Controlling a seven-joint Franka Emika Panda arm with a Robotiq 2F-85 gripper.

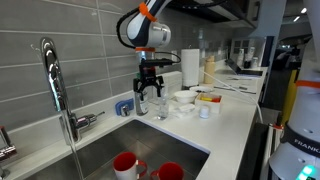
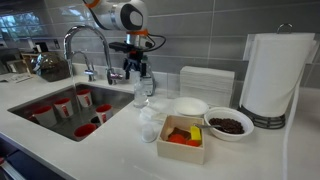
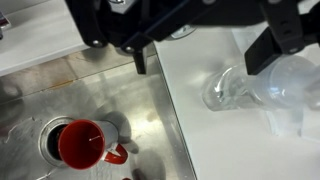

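My gripper (image 1: 150, 91) hangs open above the counter by the sink's edge, with nothing between its fingers. In the wrist view, a clear glass or bottle (image 3: 226, 92) stands on the white counter, below and towards the right finger (image 3: 262, 52). A red-lined mug (image 3: 84, 146) lies in the steel sink (image 3: 165, 160) at lower left. Several red and white mugs are in and around the sink in exterior view 2. The clear bottle (image 2: 140, 92) stands just below my gripper there.
A cardboard box of colourful items (image 2: 181, 145), a bowl of dark pieces (image 2: 231, 124), white plates (image 2: 188, 107) and a paper towel roll (image 2: 272, 75) occupy the counter. A tall faucet (image 1: 52, 80) rises behind the sink. The front counter has a small white container beside the box.
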